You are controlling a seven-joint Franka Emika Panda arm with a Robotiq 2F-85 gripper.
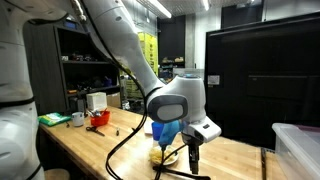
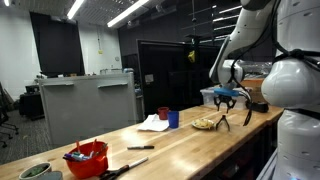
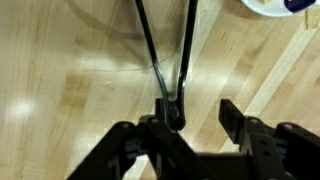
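A pair of dark tongs (image 3: 182,75) lies on the wooden table, its joined end pointing toward my gripper in the wrist view. My fingers stand apart, with the left finger (image 3: 150,138) close beside that joined end and the right finger (image 3: 236,125) well clear of it. Whether the left finger touches the tongs cannot be told. Exterior view 1 has the gripper (image 1: 193,158) low over the table, above the dark tongs (image 1: 188,175). From the other side, the gripper (image 2: 225,105) also appears above the tongs (image 2: 222,125).
A plate with yellow items (image 2: 205,124) sits near the tongs. Blue cup (image 2: 173,119) and red cup (image 2: 163,113) stand farther off. A red basket (image 2: 88,160) with tools is at the far end. A clear bin (image 1: 298,145) stands right.
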